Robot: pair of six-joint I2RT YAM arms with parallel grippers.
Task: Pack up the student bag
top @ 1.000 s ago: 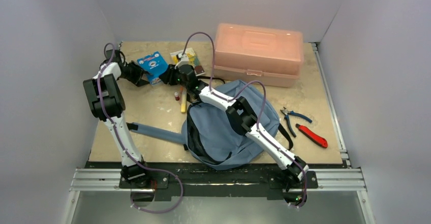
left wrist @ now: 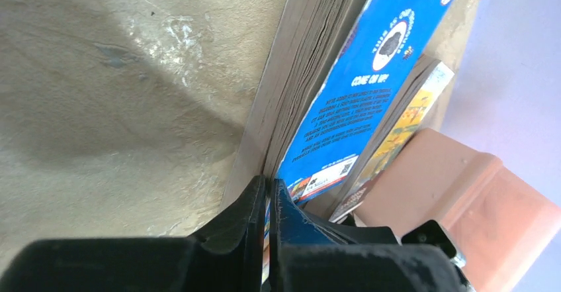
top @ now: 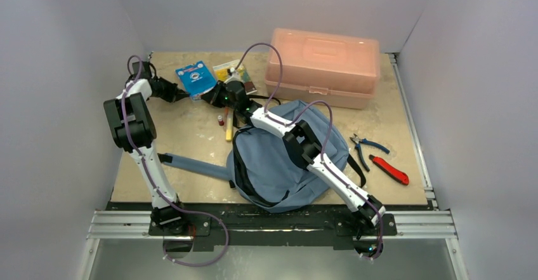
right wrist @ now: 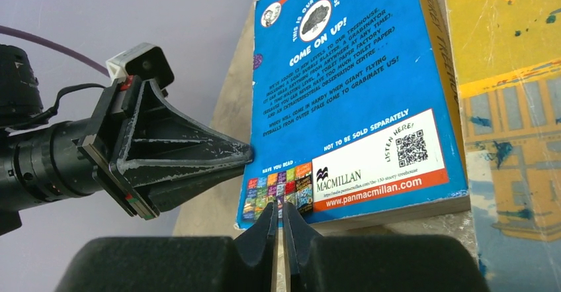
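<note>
The blue book (top: 195, 75) lies flat, back cover up, near the back left of the table. At its left edge is my left gripper (top: 186, 94). In the left wrist view the gripper has its tips together and nothing between them; the page edge of the book (left wrist: 360, 93) is outside its fingers. My right gripper (top: 206, 97) is by the lower right corner. In the right wrist view that gripper is shut at the near edge of the book (right wrist: 350, 100), with only a thin empty gap. The blue-grey bag (top: 292, 156) lies on the table.
A yellow book (right wrist: 509, 73) lies just right of the blue one. A pink box (top: 327, 64) stands at the back. Markers (top: 229, 127), pliers (top: 368, 146) and a red knife (top: 389, 169) lie around the bag. Left-centre table is clear.
The left fingers have gone from apart to together, off the book's edge. My left gripper has missed the blue book, which still lies on the table. The right fingers have come together too. The book has shifted slightly right.
</note>
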